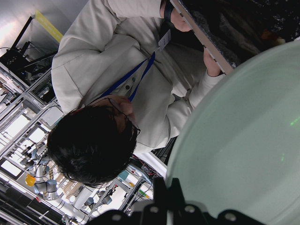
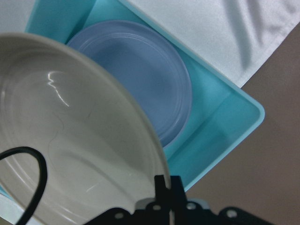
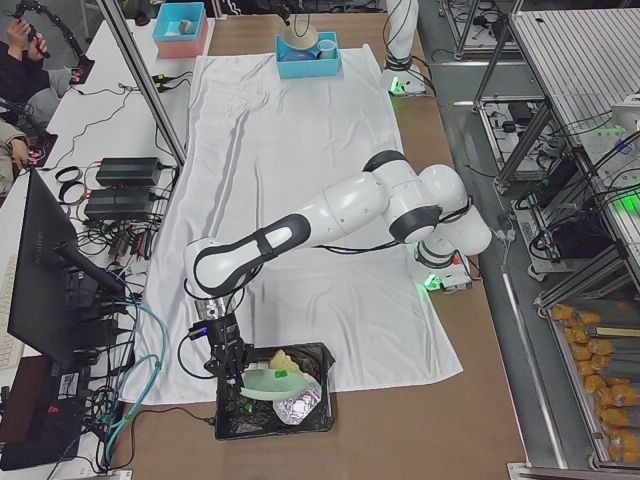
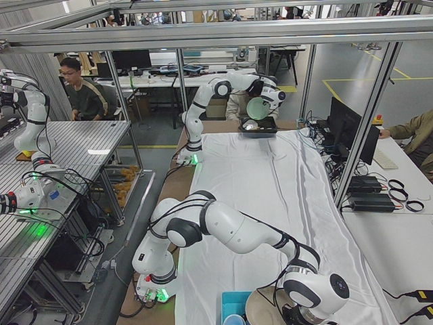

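A pale green plate (image 3: pixel 275 386) (image 1: pixel 239 140) (image 4: pixel 259 108) is tilted over a black-lined bin (image 3: pixel 236 422) holding crumpled foil (image 3: pixel 298 405) and yellow scraps (image 3: pixel 285 358). My left gripper (image 3: pixel 240 375) is shut on the plate's rim. My right gripper is shut on the rim of a beige plate (image 2: pixel 75 126) (image 4: pixel 264 308), held over a light blue tub (image 2: pixel 225 119) (image 3: pixel 310 69) with a blue plate (image 2: pixel 136 70) inside.
A white cloth (image 3: pixel 290 150) covers the middle, largely clear. A seated person (image 1: pixel 122 56) is close behind the bin, hands by its edge. A monitor (image 3: pixel 40 280) and cables line one side.
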